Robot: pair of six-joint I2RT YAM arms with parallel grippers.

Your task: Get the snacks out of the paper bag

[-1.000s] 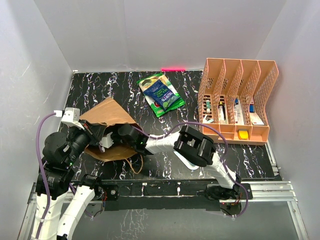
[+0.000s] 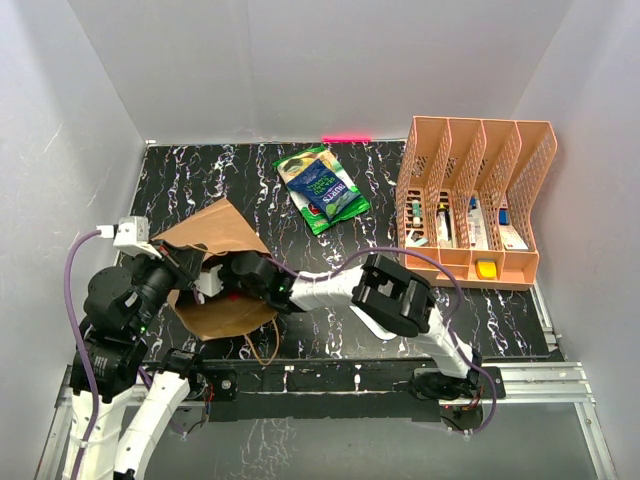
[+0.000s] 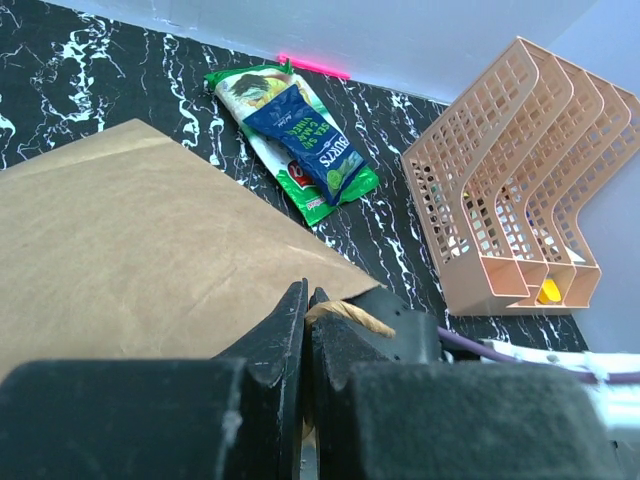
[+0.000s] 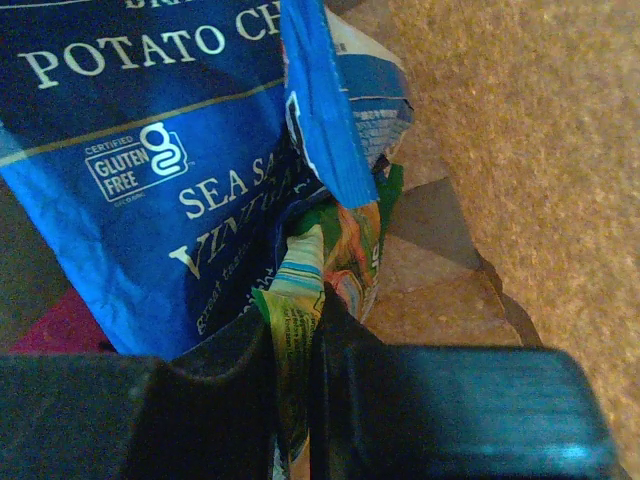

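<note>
The brown paper bag [image 2: 222, 222] lies on its side at the left, its mouth facing right. My left gripper is shut at the bag's twisted handle [image 3: 350, 314], which passes at its fingertips. Inside the bag, my right gripper is shut on the crimped edge of a green-yellow snack packet [image 4: 292, 322]. Beside that packet is a blue potato chip packet [image 4: 150, 190]. Outside, a small blue packet [image 2: 321, 187] rests on a green-and-white packet [image 2: 345, 208] behind the bag. In the top view the right fingertips are hidden by the bag.
An orange divided rack [image 2: 470, 200] with small items stands at the right. Near the back wall lies a pink strip [image 2: 346, 138]. A white flat item [image 2: 373, 322] lies partly under the right arm. Dark marbled table [image 2: 385, 160] is bare between the packets and rack.
The bag's mouth and lower handle have shifted a little left. My left arm moved only slightly.
</note>
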